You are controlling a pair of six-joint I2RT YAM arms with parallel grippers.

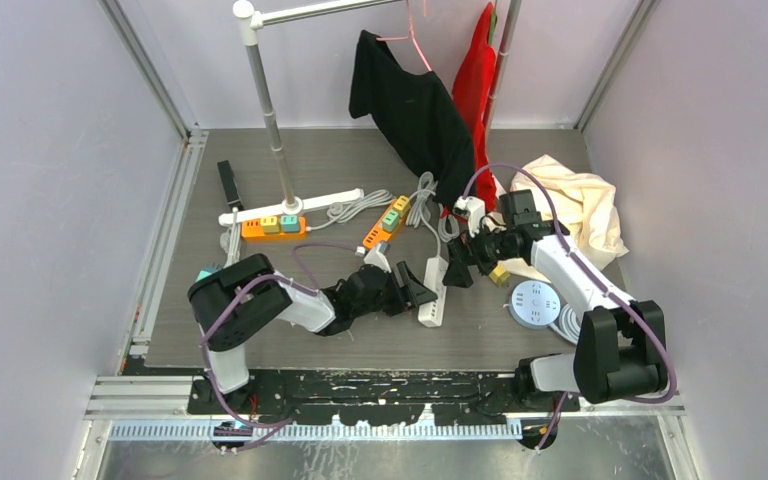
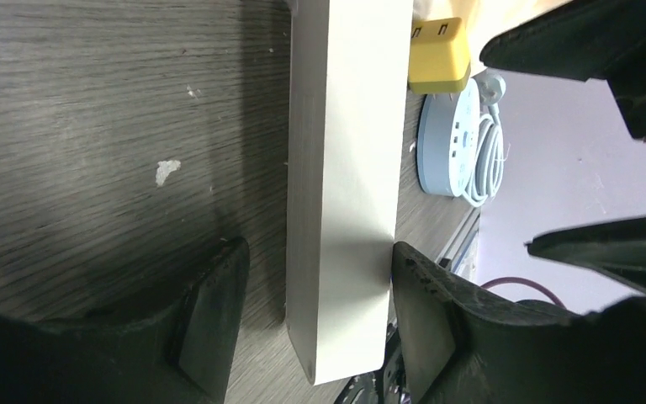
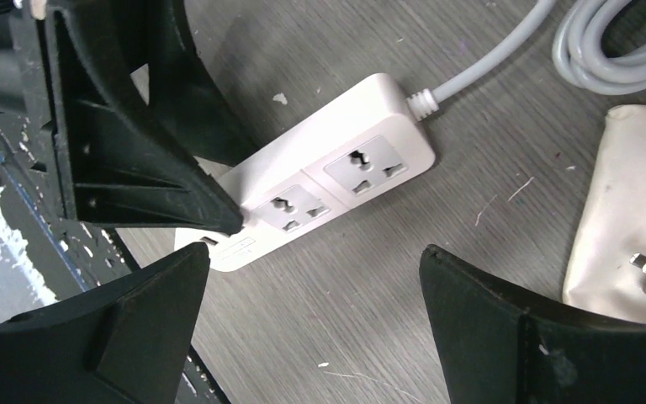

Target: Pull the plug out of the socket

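The white power strip lies in the middle of the table. Two socket panels on it show no plug in the right wrist view. My left gripper stands open around the strip's near end; its right finger appears against the strip, while a gap shows on the other side. On the strip's right, my right gripper is open with nothing held, its fingers apart on bare table. A yellow plug sits off the strip, below the right arm; its prong side shows in the left wrist view.
Orange strips with coloured plugs and coiled grey cables lie behind. A round blue-white socket and cream cloth are at the right. A black shirt hangs at the back. Bare table lies in front.
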